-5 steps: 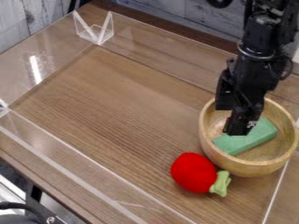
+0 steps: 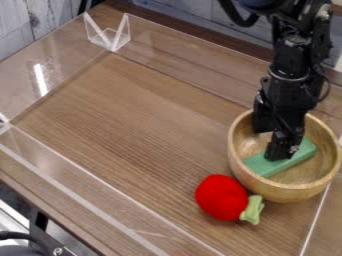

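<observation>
My black gripper (image 2: pixel 281 132) reaches down from the top right into a tan bowl (image 2: pixel 307 183) on the right of the wooden table, its fingers apart above a mint-green block (image 2: pixel 274 164) that lies in the bowl. The block is partly hidden by the fingers. A red object with a pale green top (image 2: pixel 222 197) sits just in front of the bowl, to its lower left.
A clear V-shaped stand (image 2: pixel 107 32) stands at the back left of the table (image 2: pixel 100 120). The middle and left of the tabletop are clear. Black cables lie at the lower left corner.
The gripper has shifted slightly within the bowl area, with its fingers now lower over the green block. The bowl and red object look unmoved.
</observation>
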